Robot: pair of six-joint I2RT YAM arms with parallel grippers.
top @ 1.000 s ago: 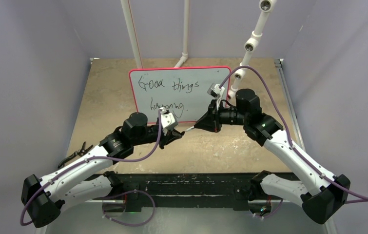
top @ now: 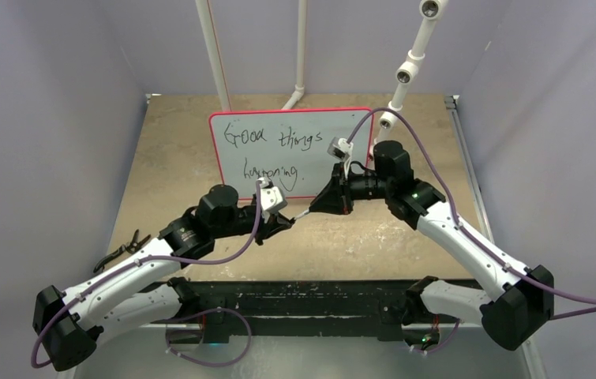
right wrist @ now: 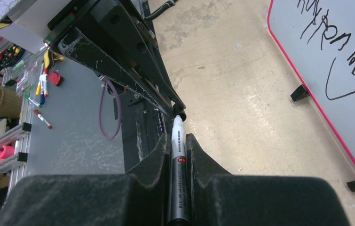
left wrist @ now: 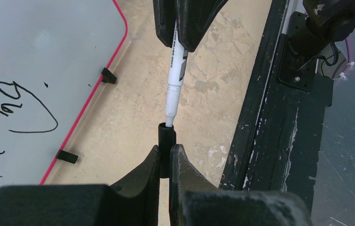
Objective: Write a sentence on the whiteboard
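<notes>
The whiteboard point(top: 330, 170) with a red edge carries black handwriting reading roughly "Good things happening." In front of it, my two grippers face each other. My right gripper point(top: 312, 210) is shut on a white marker point(left wrist: 173, 84), whose tip end points at the left gripper. Between the fingers of my left gripper sits a black marker cap point(left wrist: 166, 134), held shut. In the left wrist view the marker's narrow tip reaches the cap's open mouth; how far inside it goes is hidden. The right wrist view shows the marker point(right wrist: 178, 141) lined up with the cap point(right wrist: 180, 113).
Black clips point(left wrist: 109, 76) stick out from the board's lower edge. Pliers point(top: 122, 250) lie at the table's left. Loose markers point(right wrist: 42, 119) rest on a surface outside the workspace. The tan tabletop point(top: 334, 253) below the grippers is bare.
My right arm has shifted slightly left, bringing the marker closer to the left gripper. The left gripper has moved very little, slightly left and down. About as much of the white marker shows between them as before.
</notes>
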